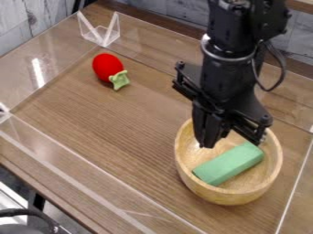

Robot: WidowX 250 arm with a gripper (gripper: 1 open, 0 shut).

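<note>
A black robot gripper (208,137) fills the upper right of the camera view, hanging over the back of a round wooden bowl (196,178) in which a green block (229,163) lies. The fingertips point down above the bowl's back part, with nothing visible between them; the gripper looks shut. Part of the bowl is hidden behind it.
At the upper left lies a red object with a green end (108,68), near a small clear rack (101,29). The wooden tabletop (86,137) is clear in the middle and left. A grey wall stands behind.
</note>
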